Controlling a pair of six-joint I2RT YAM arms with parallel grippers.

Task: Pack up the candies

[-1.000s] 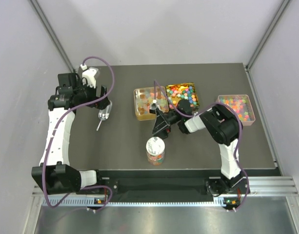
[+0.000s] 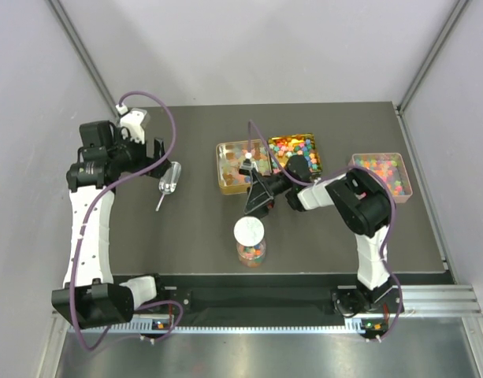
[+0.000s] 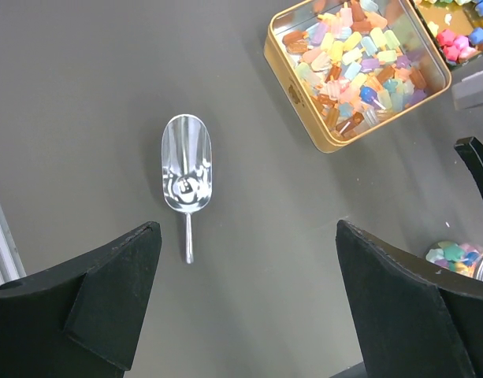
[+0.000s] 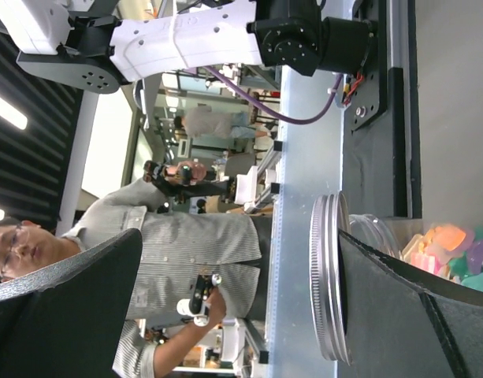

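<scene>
The candy jar (image 2: 251, 252), lid (image 2: 249, 228) on top, stands near the front edge. My right gripper (image 2: 257, 203) is open just behind and above it; the lid's metal rim (image 4: 328, 276) shows between its fingers in the right wrist view. My left gripper (image 2: 157, 153) hangs open above a steel scoop (image 3: 186, 169), which lies empty with its handle toward the front. A gold box (image 3: 355, 71) of candies sits mid-table, another gold box (image 2: 292, 144) of colourful candies beside it, and a pinkish box (image 2: 381, 169) at the right.
The table (image 2: 194, 244) is clear at the front left and around the scoop. The right arm spans the space between the middle boxes and the right box. A person stands beyond the front edge in the right wrist view.
My left gripper has moved leftward over the scoop. My right gripper has shifted slightly, and the lid looks slightly shifted to the left.
</scene>
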